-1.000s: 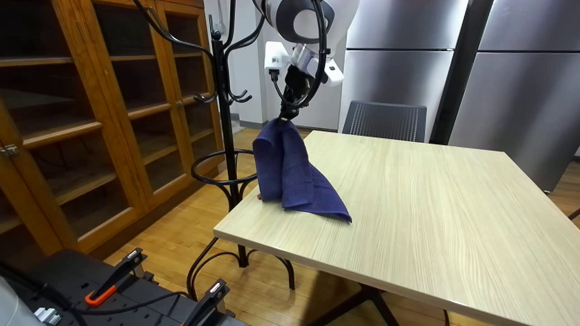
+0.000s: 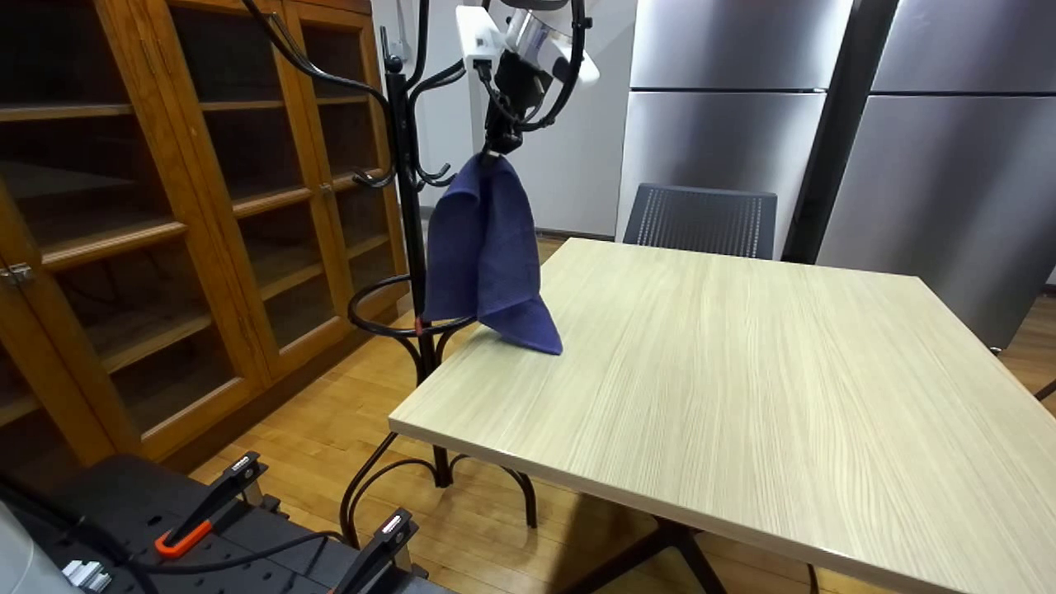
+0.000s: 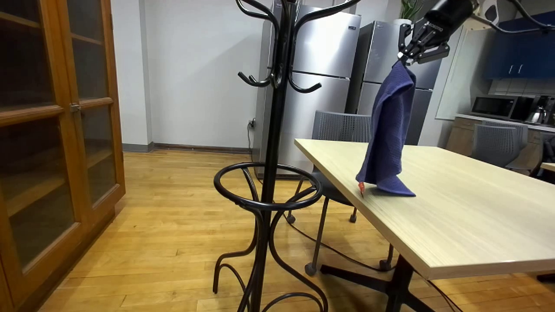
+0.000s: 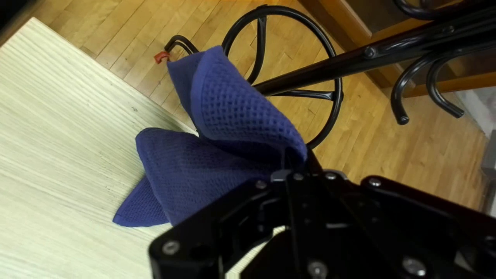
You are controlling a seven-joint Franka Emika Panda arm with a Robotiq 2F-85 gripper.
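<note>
A dark blue towel (image 2: 482, 242) hangs from my gripper (image 2: 492, 155) above the left edge of the table. The fingers are shut on a pinch of its top; in the wrist view the cloth (image 4: 251, 111) runs into the fingertips (image 4: 281, 176). Its lowest corner comes down at the tabletop and rests on it. A small red tag (image 3: 361, 187) shows at the towel's lower edge in exterior view 2. Left of the towel stands a black coat rack (image 3: 278, 114) with curved hooks (image 3: 307, 88) and a low ring.
Wooden glass-door cabinets (image 2: 213, 178) line the left side behind the rack. A dark chair (image 2: 703, 219) stands at the table's far edge, with steel fridges (image 2: 728, 139) beyond. The rest of the tabletop is bare.
My gripper has risen and moved left towards the coat rack, carrying the towel. Cloth that lay spread on the table now hangs more nearly straight.
</note>
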